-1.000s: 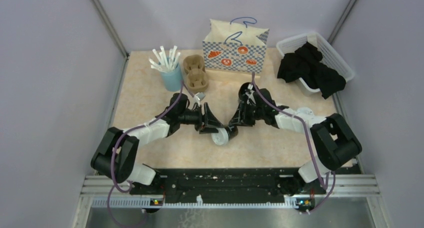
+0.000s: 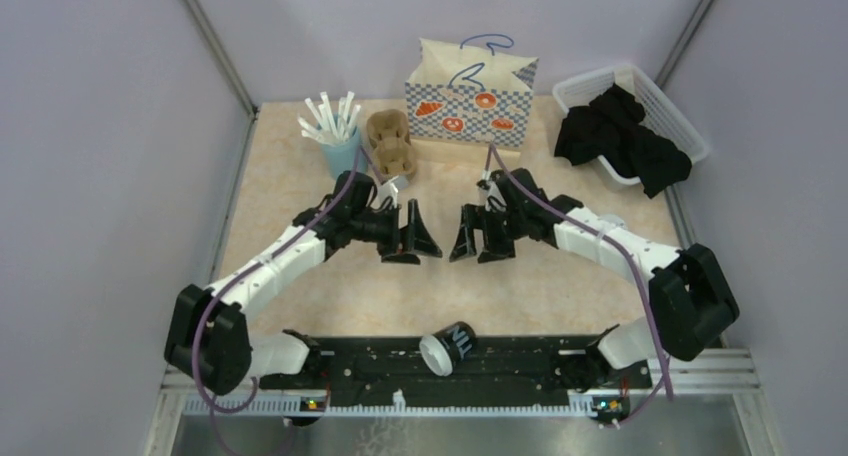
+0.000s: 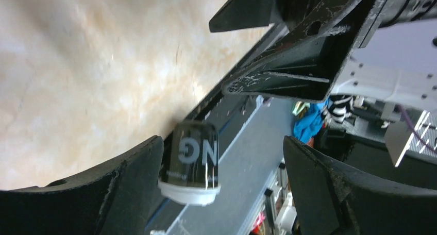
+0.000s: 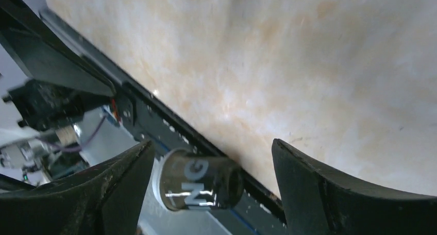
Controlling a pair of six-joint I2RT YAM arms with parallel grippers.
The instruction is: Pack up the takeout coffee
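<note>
A black cup with a white lid (image 2: 448,348) lies tipped over beyond the table's front edge, above the dark strip there. The left wrist view shows the same cup (image 3: 191,160) past the edge, lid pointing down; in the right wrist view the cup (image 4: 200,181) appears low between the fingers but well beyond them. Over the middle of the table, my left gripper (image 2: 414,256) is open and empty. Facing it closely, my right gripper (image 2: 477,257) also has its fingers apart, holding nothing. A checkered paper bag (image 2: 470,114) stands upright at the back.
Left of the bag are a brown cup carrier (image 2: 390,141) and a blue holder (image 2: 346,156) full of white-wrapped sticks. A white basket (image 2: 672,126) with black cloth (image 2: 622,141) occupies the back right. Bare tabletop (image 2: 420,311) lies in front of the grippers.
The cup was between the two grippers; now it is past the edge. My grippers have moved slightly up, and the right one's fingers have spread.
</note>
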